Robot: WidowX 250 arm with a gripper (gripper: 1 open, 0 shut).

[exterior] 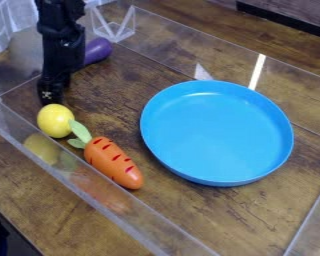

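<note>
My gripper (51,88) hangs low at the upper left of the camera view, a dark shape just above a yellow lemon-like object (55,121). Its fingertips are dark and hard to make out. An orange toy carrot (112,160) with green leaves lies below the lemon. A purple object (95,53) sits behind the gripper, partly hidden by it. A blue plate (216,133) fills the right middle.
A clear plastic wall runs diagonally along the lower left, close beside the lemon and carrot. Bare wooden surface (149,70) is free between the gripper and the plate and above the plate.
</note>
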